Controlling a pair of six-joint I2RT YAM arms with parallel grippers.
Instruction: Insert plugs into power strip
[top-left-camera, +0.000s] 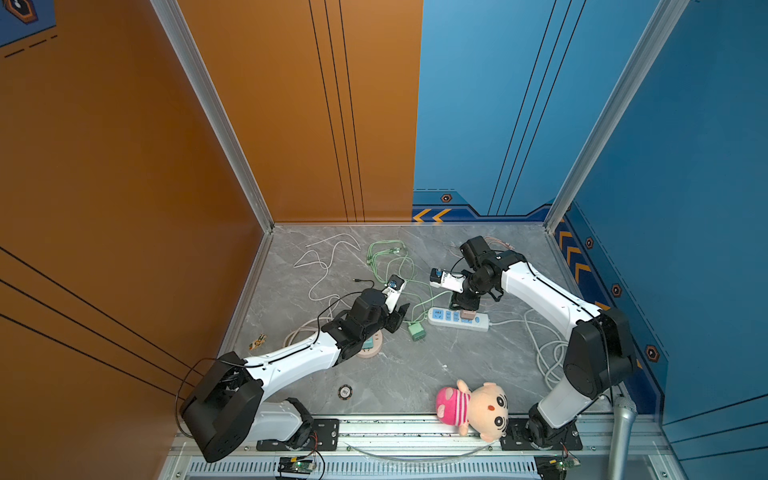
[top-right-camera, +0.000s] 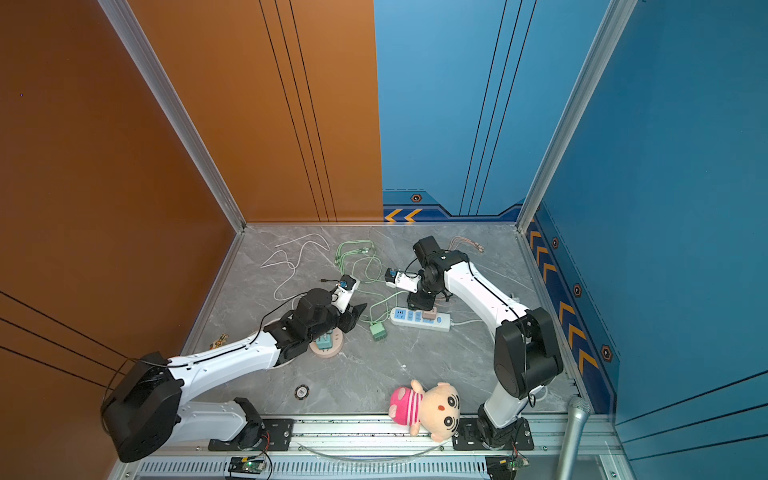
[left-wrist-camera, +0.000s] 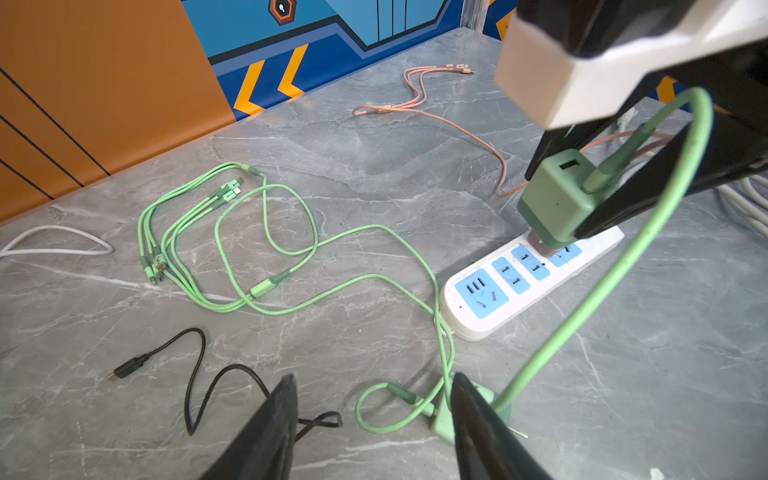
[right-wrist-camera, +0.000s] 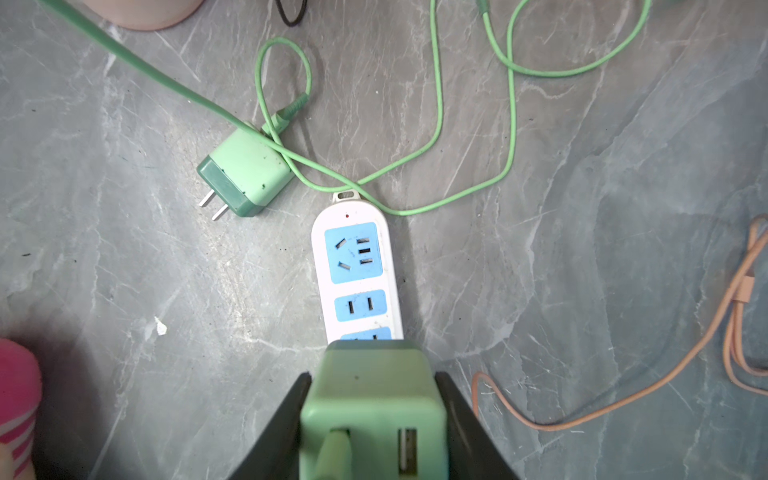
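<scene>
The white power strip (top-left-camera: 480, 322) with blue sockets lies right of the table's middle. A pinkish-brown plug (top-left-camera: 468, 314) stands on the strip, partly hidden by my right arm. My right gripper is shut on a green plug (right-wrist-camera: 372, 384) with a green cable, held above the strip. Whether its prongs touch a socket is hidden. Another green plug (right-wrist-camera: 244, 172) lies on the table off the strip's end, prongs bare. To the left, my left gripper stands open, holding nothing; behind its fingers lies that second plug.
Green cables (left-wrist-camera: 384, 228) loop across the table, with a black cable (left-wrist-camera: 200, 376) and an orange cable (left-wrist-camera: 480, 144) nearby. A round pink strip (top-right-camera: 328, 345) sits under my left arm. The plush doll (top-left-camera: 472, 408) lies at the front edge.
</scene>
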